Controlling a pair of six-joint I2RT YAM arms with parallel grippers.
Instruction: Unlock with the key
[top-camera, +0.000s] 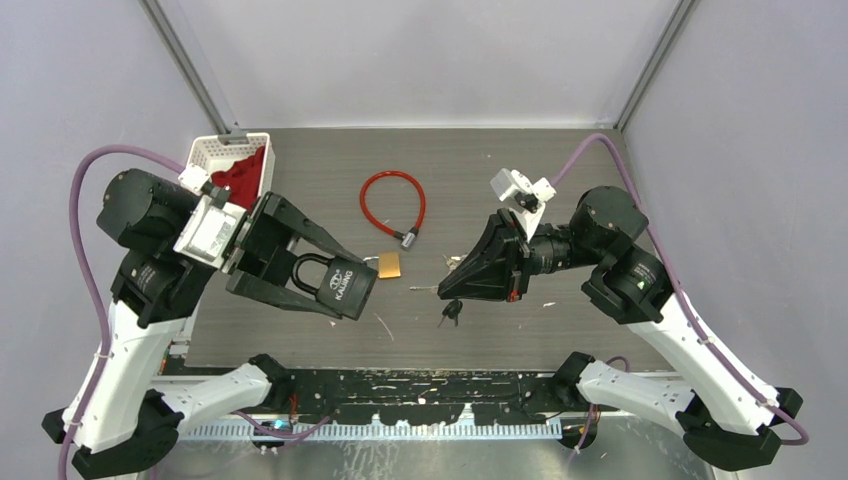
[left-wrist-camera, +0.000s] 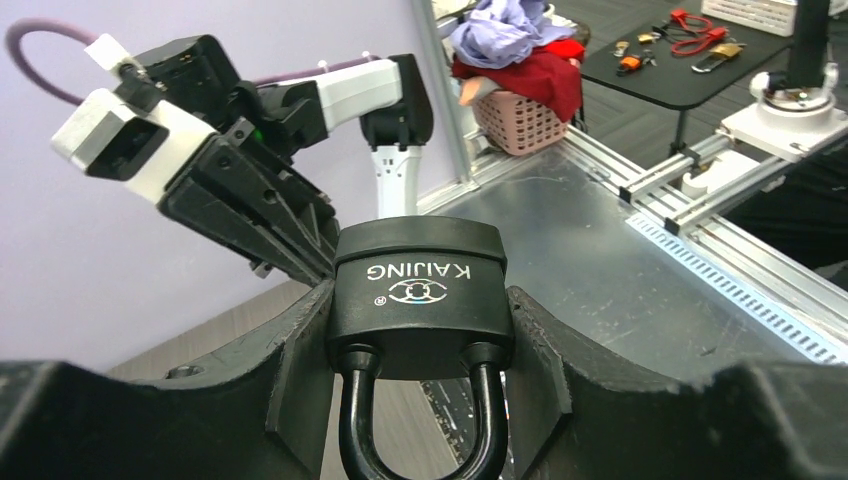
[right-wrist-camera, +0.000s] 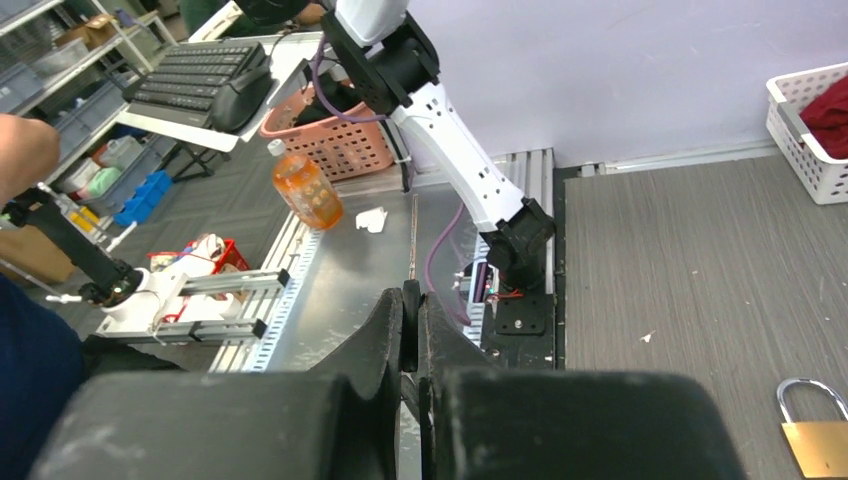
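Observation:
A black padlock (top-camera: 343, 288) marked KAIJING is clamped in my left gripper (top-camera: 340, 283). In the left wrist view the same padlock (left-wrist-camera: 420, 300) has its body between the two fingers, its shackle toward the camera. My right gripper (top-camera: 441, 291) is shut on a key (top-camera: 424, 289), whose thin blade points left toward the padlock, a clear gap apart. In the right wrist view the key's blade (right-wrist-camera: 413, 235) stands up from the fingertips. A second key with a black head (top-camera: 453, 308) shows below the right gripper. The padlock's keyhole is hidden.
On the table lie a brass padlock (top-camera: 389, 265), a red cable lock (top-camera: 423, 200) and other small keys (top-camera: 453, 262) beside the right gripper. A white basket (top-camera: 262, 140) with red cloth stands at the back left. The front of the table is clear.

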